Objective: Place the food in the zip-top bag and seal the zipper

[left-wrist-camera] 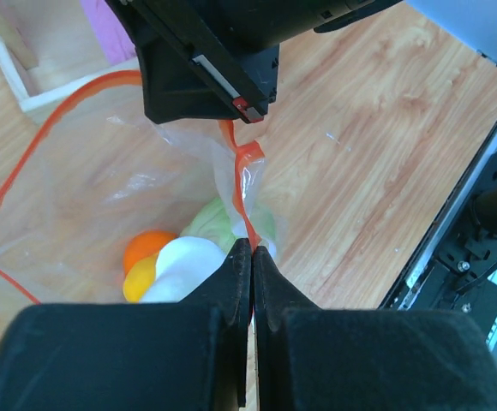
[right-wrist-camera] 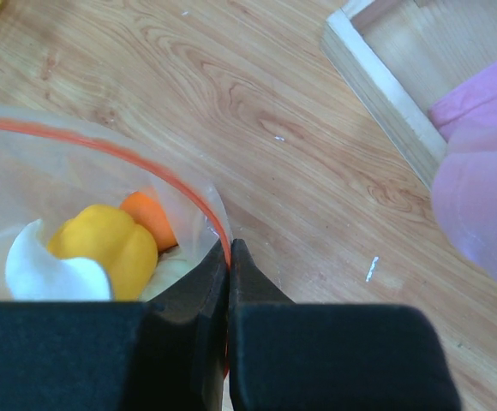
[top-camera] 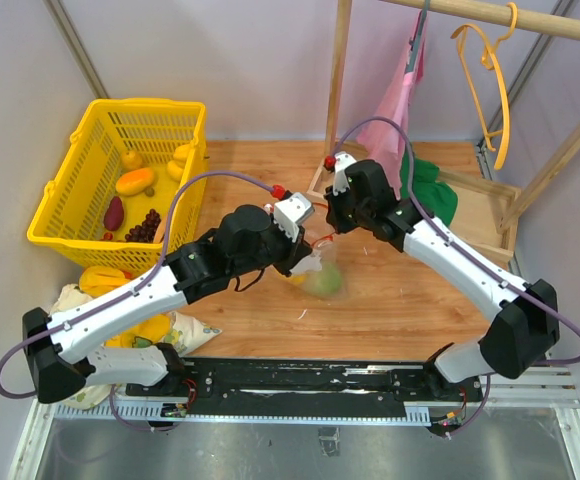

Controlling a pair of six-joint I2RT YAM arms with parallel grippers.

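A clear zip top bag (top-camera: 322, 272) with an orange zipper hangs between my two grippers over the table. It holds food: in the left wrist view an orange fruit (left-wrist-camera: 143, 247), a pale green item (left-wrist-camera: 206, 224) and a white item (left-wrist-camera: 180, 270); in the right wrist view a yellow pepper (right-wrist-camera: 116, 251). My left gripper is shut on the bag's zipper edge. My right gripper, shut on the other stretch of that edge, is above and behind the left one. The bag's mouth looks loose and gaping.
A yellow basket (top-camera: 60, 230) of toy food stands at the left, with more items below it. A wooden rack (top-camera: 485, 210) with pink and green cloths and a hanger (top-camera: 503, 130) stands at the back right. The table's front is clear.
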